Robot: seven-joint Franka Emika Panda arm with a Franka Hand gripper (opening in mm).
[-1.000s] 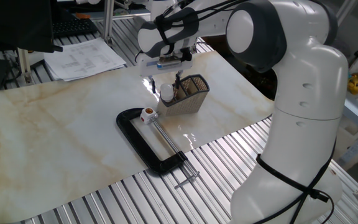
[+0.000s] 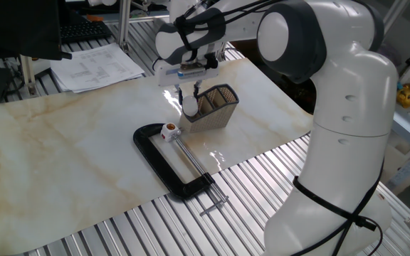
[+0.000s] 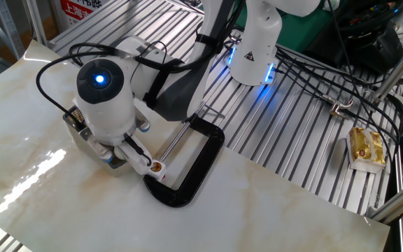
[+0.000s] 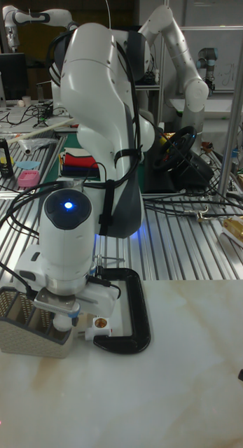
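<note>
A grey woven basket (image 2: 212,117) with compartments stands on the marbled tabletop. A white round-topped object (image 2: 190,106) shows in its end compartment nearest the clamp; the lower part is hidden by the basket wall. My gripper (image 2: 188,95) is over that end, pointing down, its two fingers closed in on the sides of the white object. Exterior view 3 shows the white object (image 4: 62,323) just below the gripper, at the basket's rim. In exterior view 2 the arm covers the fingertips and most of the basket (image 3: 93,148).
A black C-clamp (image 2: 159,162) lies close beside the basket, with a small white block (image 2: 170,131) with a brown top at its end. Papers (image 2: 95,67) lie behind. The tabletop's left side (image 2: 55,163) is clear.
The gripper's fingers were wide apart on either side of the white object about a second ago; now they are closer together against it. The gripper shifted slightly left. Basket and clamp are unmoved.
</note>
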